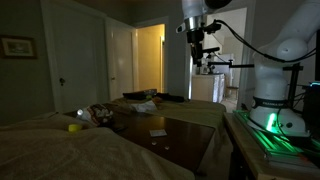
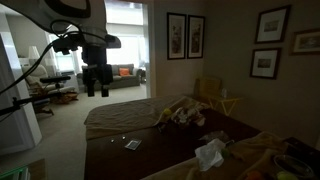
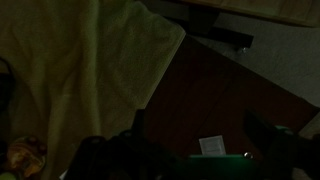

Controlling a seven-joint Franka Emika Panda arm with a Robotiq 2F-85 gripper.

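My gripper point(image 1: 197, 60) hangs high above the near right side of the table, open and with nothing between its fingers. In the second exterior view the gripper point(image 2: 98, 90) is at the upper left, fingers pointing down. Far beneath it, a small white flat object point(image 1: 158, 133) lies on the dark brown table point(image 1: 180, 147). The wrist view shows this white object point(image 3: 212, 146) near the bottom, beside the dark finger shapes. A crumpled white cloth or bag point(image 2: 209, 154) lies farther along the table.
Beige cloth point(image 1: 70, 150) covers the table's left part. A multicoloured pile point(image 1: 97, 114) and a yellow item point(image 1: 75, 127) sit on it. Black trays point(image 1: 172, 98) stand at the back. Bare tabletop surrounds the white object.
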